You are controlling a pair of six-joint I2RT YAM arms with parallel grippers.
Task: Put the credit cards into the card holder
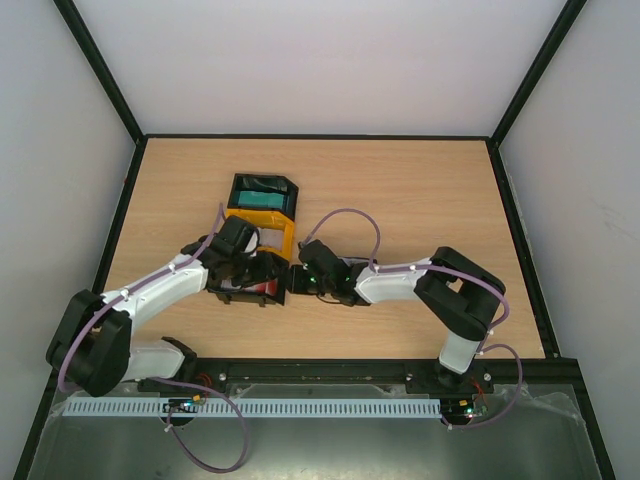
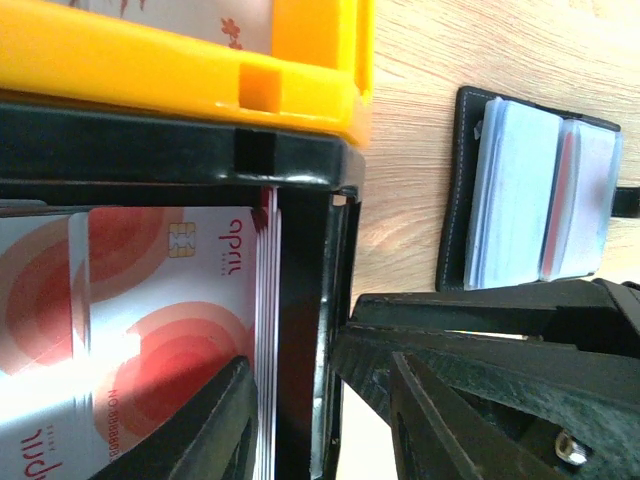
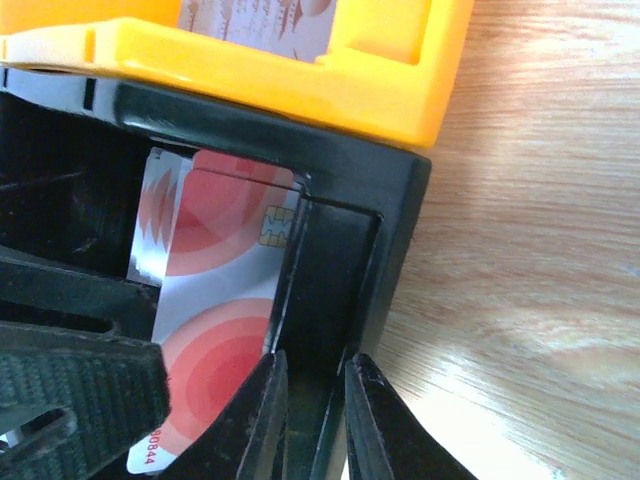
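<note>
Red and white credit cards lie in a black tray at centre-left of the table. My left gripper is over that tray at its right end, low by the cards; whether anything is between its fingers I cannot tell. My right gripper is against the tray's right wall, seemingly shut on it. The card holder, black with light blue cards in it, lies on the wood to the right, mostly hidden by the right arm in the top view.
A yellow tray with cards adjoins the black tray behind it, and another black tray with teal contents stands further back. The back and far right of the table are clear.
</note>
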